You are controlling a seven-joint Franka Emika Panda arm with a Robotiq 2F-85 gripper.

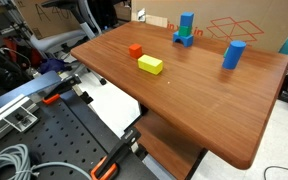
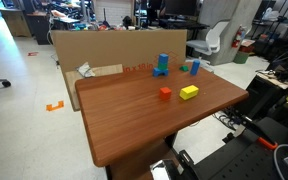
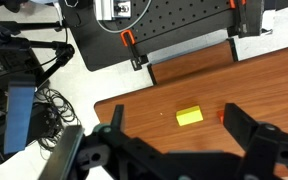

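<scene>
In the wrist view my gripper is open, its dark fingers wide apart at the bottom of the picture. Nothing is held between them. Beyond and below, a yellow block and a red block lie apart on the brown table. From the side, the red block sits to the left of the yellow block. A stack of blue and green pieces stands towards the back. To its right, separate from it, is an upright blue cylinder. The gripper cannot be made out in exterior view 1.
The wooden table has free room at its near right. A cardboard panel stands behind it. Along the near side runs a dark bench with orange-handled clamps and a coiled cable.
</scene>
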